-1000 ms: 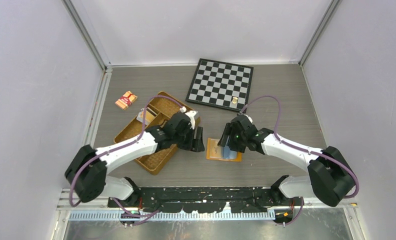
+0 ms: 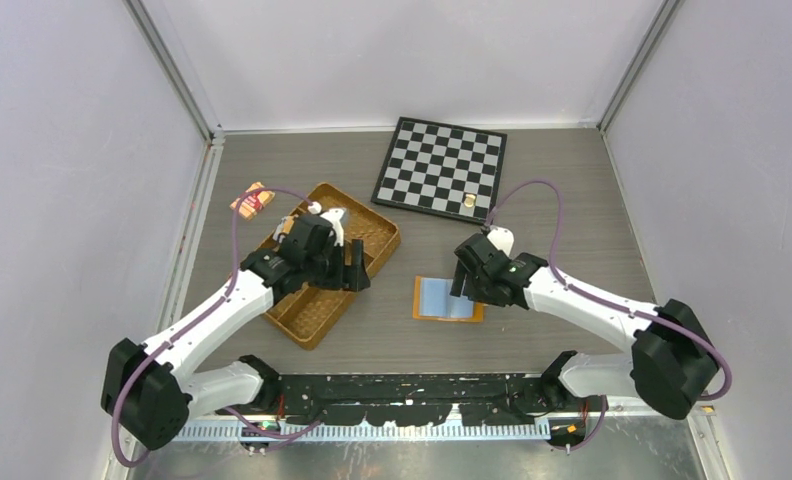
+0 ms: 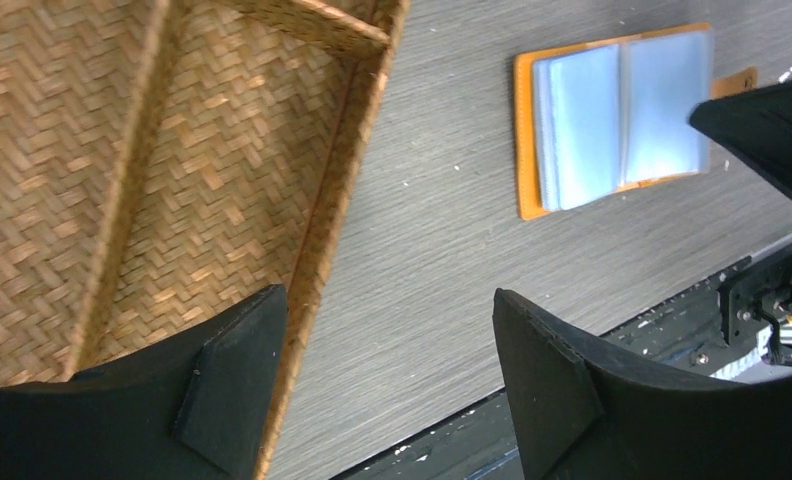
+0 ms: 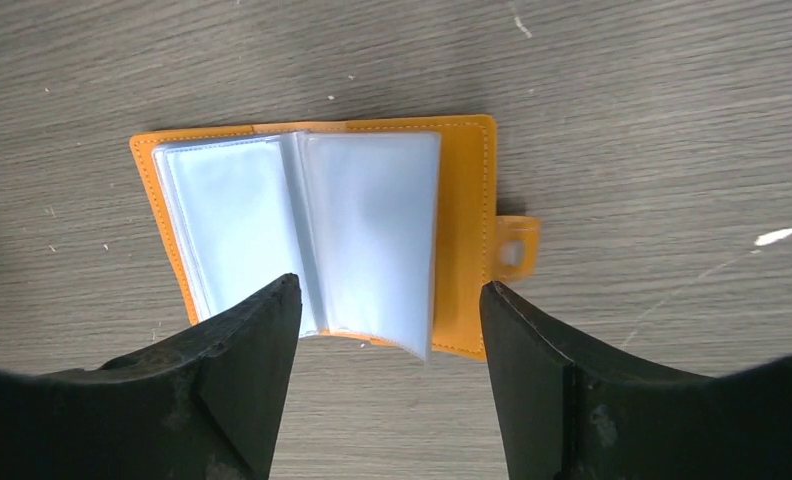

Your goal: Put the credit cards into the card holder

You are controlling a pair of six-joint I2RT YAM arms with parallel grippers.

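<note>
The orange card holder (image 4: 462, 240) lies spread flat on the table, light-blue clear sleeves (image 4: 372, 230) covering most of it. Close above its right part, my right gripper is open with nothing held; the holder shows between and beyond its fingers. My left gripper is also open and empty, over the right edge of the brown woven basket (image 3: 322, 240). Between its fingers are bare table and the basket's rim. Something pale, possibly cards (image 2: 284, 228), shows in a basket compartment, partly hidden by the left arm. No loose card is visible on the holder.
A black-and-white checkered board (image 2: 442, 165) lies at the back, a small pale piece (image 2: 469, 200) on it. Beyond the basket's left side is a red and yellow packet (image 2: 252, 200). Clear table separates basket and holder, and the right side is free.
The left arm has drawn back leftward from near the holder to the basket. The holder's left side, tan before, is now covered in light blue. My right gripper has moved slightly right.
</note>
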